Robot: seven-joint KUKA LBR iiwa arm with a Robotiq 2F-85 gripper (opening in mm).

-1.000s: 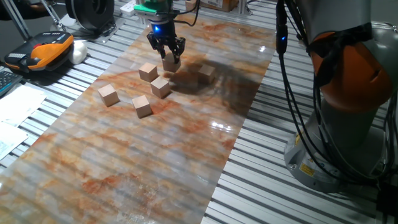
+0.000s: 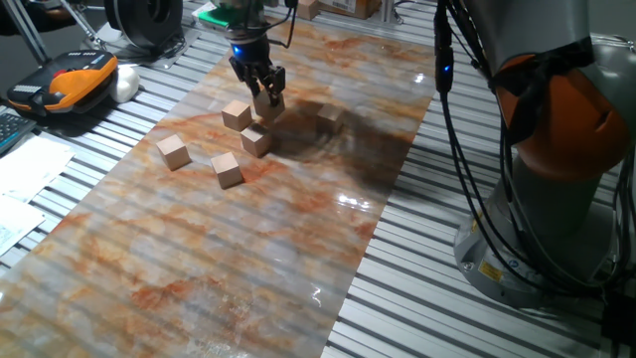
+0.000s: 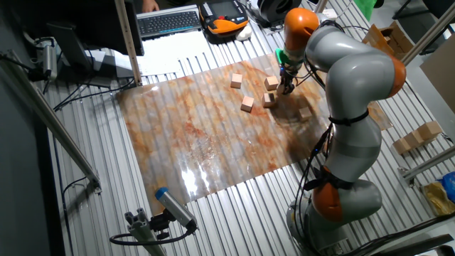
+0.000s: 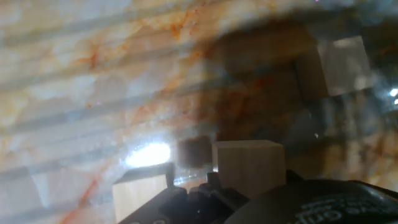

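In exterior view 1 my gripper point(image 2: 266, 95) points down over the far part of the marbled sheet, shut on a light wooden cube point(image 2: 268, 107). That cube point(image 4: 250, 167) fills the lower middle of the wrist view, its top face partly seen. Close by on the sheet are two cubes, one to the left point(image 2: 237, 115) and one nearer the camera point(image 2: 255, 141). Two more cubes rest farther out, a left one point(image 2: 173, 152) and a front one point(image 2: 227, 170). Another cube point(image 2: 330, 119) lies to the right in the arm's shadow. The gap under the held cube is hard to judge.
The marbled sheet point(image 2: 189, 268) is bare toward the front. Beyond its left edge lie an orange-and-black device point(image 2: 75, 85) and papers. Several spare blocks point(image 3: 418, 138) sit off the sheet at the right in exterior view 2. The arm's base stands beside the sheet.
My gripper has come down slightly and shifted a little left in exterior view 1, carrying the cube with it. The other cubes have stayed put.
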